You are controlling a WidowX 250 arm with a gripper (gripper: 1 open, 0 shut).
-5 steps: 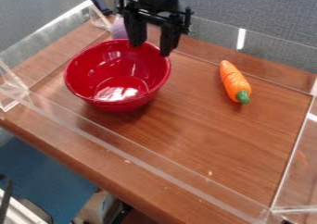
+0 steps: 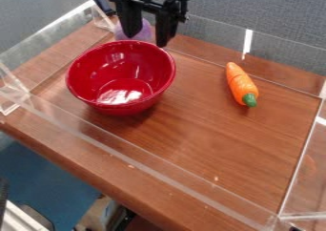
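The black gripper [image 2: 148, 27] hangs at the top centre, above the back rim of a red bowl [image 2: 121, 81]. Its two dark fingers point down and stand apart, with a light purple object [image 2: 129, 32] visible behind them; whether it holds anything is not clear. An orange toy carrot [image 2: 239, 82] with a green tip lies on the wooden table [image 2: 192, 149], to the right of the bowl.
Clear plastic walls [image 2: 302, 178] border the table on several sides. The front and centre-right of the tabletop are bare. A grey partition stands behind, and the blue floor shows at the lower left.
The gripper has risen and moved slightly back, away from the bowl. The bowl and carrot have not moved.
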